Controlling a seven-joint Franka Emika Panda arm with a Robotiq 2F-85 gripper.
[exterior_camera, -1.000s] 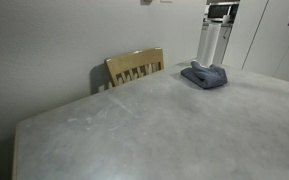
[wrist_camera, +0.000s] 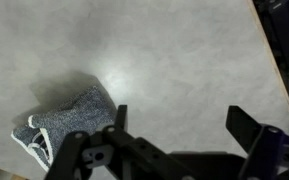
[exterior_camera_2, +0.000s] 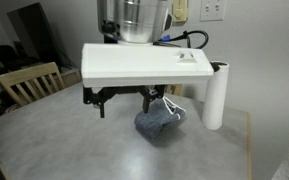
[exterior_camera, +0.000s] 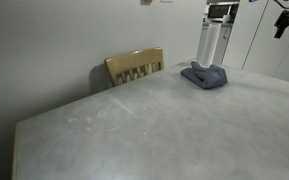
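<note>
A dark grey-blue cloth point(exterior_camera: 203, 76) with a pale edge lies bunched near the far edge of the grey table point(exterior_camera: 134, 130). In exterior view 2 the cloth point(exterior_camera_2: 158, 121) is partly behind and below my gripper point(exterior_camera_2: 123, 98), whose fingers stand apart with nothing between them. From the wrist, the cloth point(wrist_camera: 79, 118) shows at lower left, beside and partly behind the left finger; only bare tabletop is between the tips of my gripper. Exterior view 1 catches just a dark part of the gripper point(exterior_camera: 287, 24) at the top right.
A white upright roll point(exterior_camera_2: 215, 98) stands close behind the cloth. Beyond the table edge is a wooden chair point(exterior_camera: 134, 65). Most of the tabletop is bare. The wrist view shows the table's edge at right, with something dark past it.
In exterior view 1 the gripper has come into sight at the top right. The cloth has not moved.
</note>
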